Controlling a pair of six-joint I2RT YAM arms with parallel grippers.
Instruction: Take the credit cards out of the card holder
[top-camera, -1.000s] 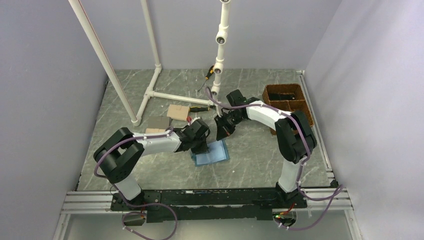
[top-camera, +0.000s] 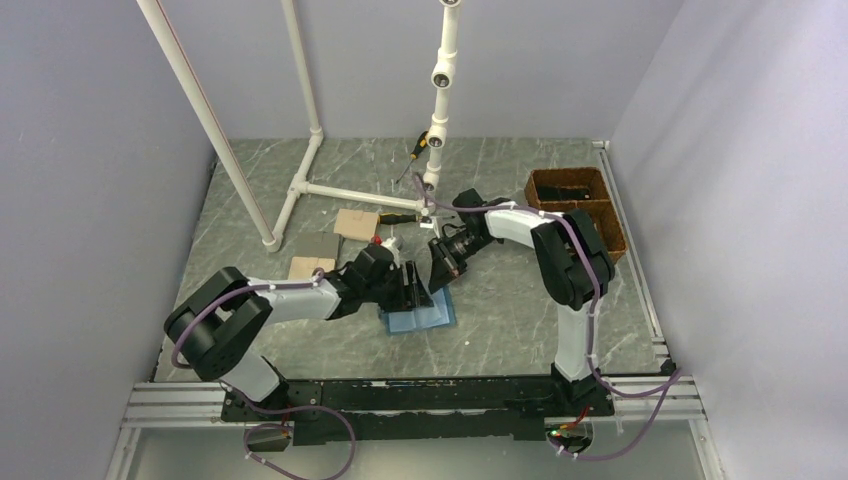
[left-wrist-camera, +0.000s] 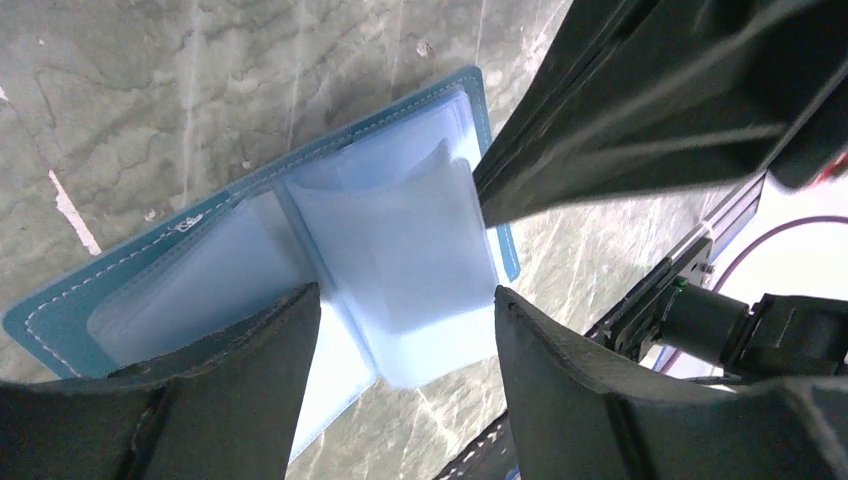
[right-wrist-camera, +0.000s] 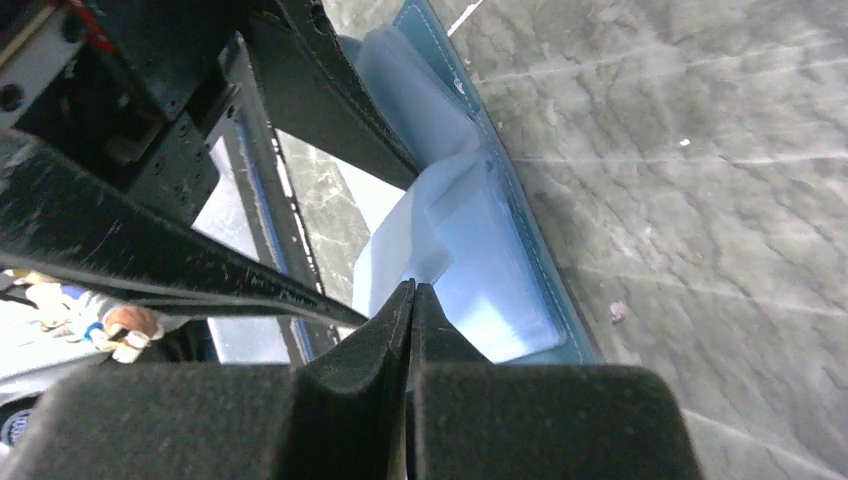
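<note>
The blue card holder lies open at the front middle of the table, with pale translucent sleeves raised on it. My left gripper is partly open over a sleeve, whose edge lies between its fingertips; whether it grips is unclear. My right gripper is shut at the holder, its tips beside a bent sleeve flap, nothing clearly between them. In the right wrist view the left gripper's fingers straddle that flap. I cannot make out any separate card.
A wicker basket stands at the back right. Cardboard pieces and screwdrivers lie behind the holder, near a white pipe frame. The front right of the table is clear.
My left arm has shifted slightly toward the front, its gripper now further over the holder. My right gripper has moved slightly down toward the holder.
</note>
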